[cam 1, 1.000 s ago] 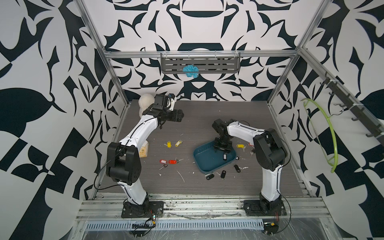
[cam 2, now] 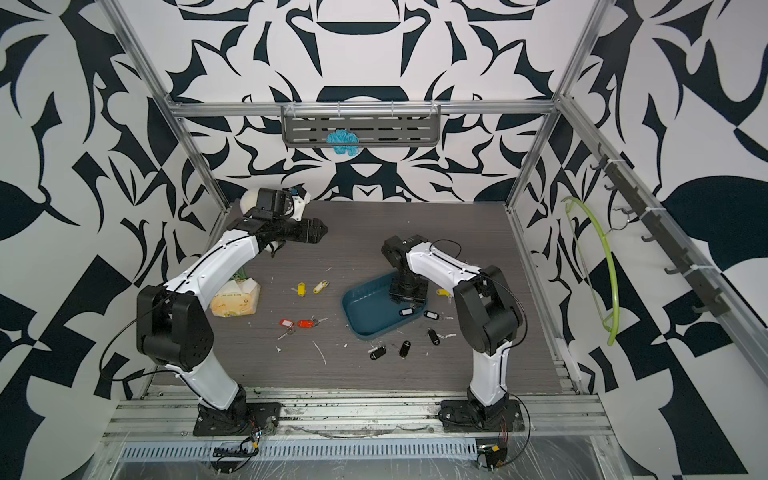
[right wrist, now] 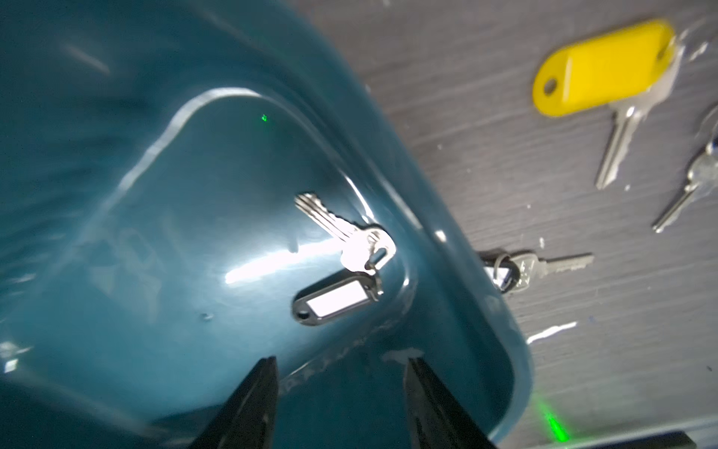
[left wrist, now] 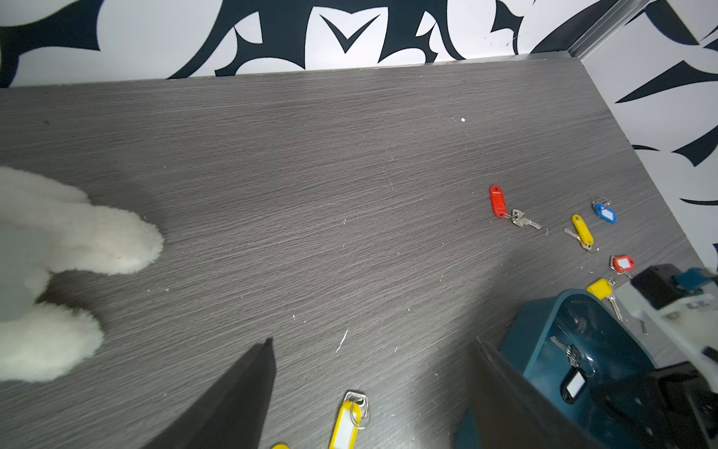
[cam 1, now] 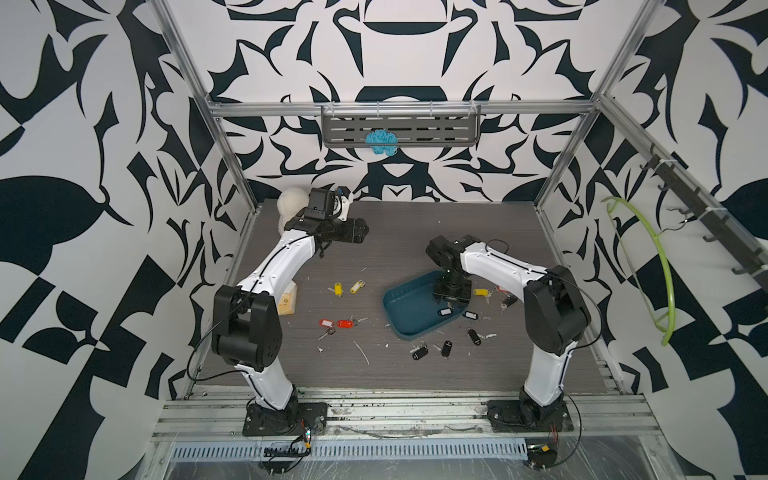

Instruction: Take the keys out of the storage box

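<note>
In the teal storage box (cam 1: 412, 314) lies one key with a black tag (right wrist: 336, 299), flat on the floor near a corner, its metal key beside the tag. My right gripper is low over the box, open, with nothing between its fingers; the key lies ahead of its fingertips. My left gripper hangs well away over the table's back left, its fingers apart and empty. Black-tagged keys (cam 1: 446, 348) rest on the table in front of the box, and a yellow-tagged key (right wrist: 605, 67) lies outside its right wall.
Red-tagged keys (cam 1: 345, 323) and yellow-tagged keys (cam 1: 338, 289) lie left of the box. A white plush toy (left wrist: 74, 232) sits at the back left, a yellow and white package at the left edge. The back middle of the table is bare.
The box has shifted slightly back and left. My right arm has moved a little to the right, and another black-tagged key now shows just outside the box's right wall. The left arm stays put.
</note>
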